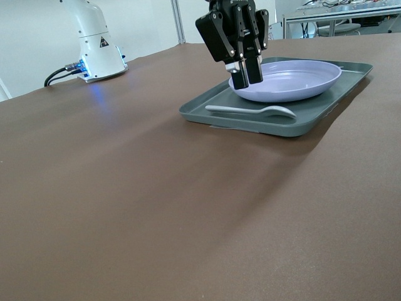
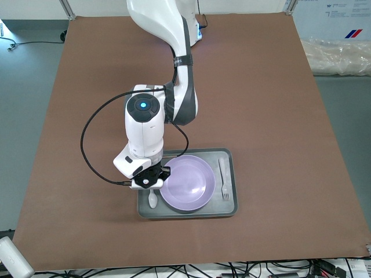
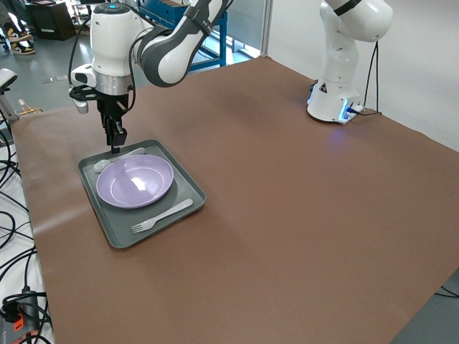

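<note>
A grey tray (image 2: 203, 212) holds a purple plate (image 2: 189, 184), a white spoon (image 2: 153, 200) and a white fork (image 2: 225, 179). In the top view the spoon (image 1: 250, 110) lies along the near side of the tray. My black gripper (image 1: 247, 78) points down over the plate's rim on the spoon side, above the spoon; in the right view the gripper (image 3: 115, 146) is at the tray's back edge. Its fingers are close together and it holds nothing.
The brown table (image 2: 104, 231) is clear around the tray. The base of my own white arm (image 3: 333, 79) stands at the table's edge. Cables and equipment lie beyond the table's edge.
</note>
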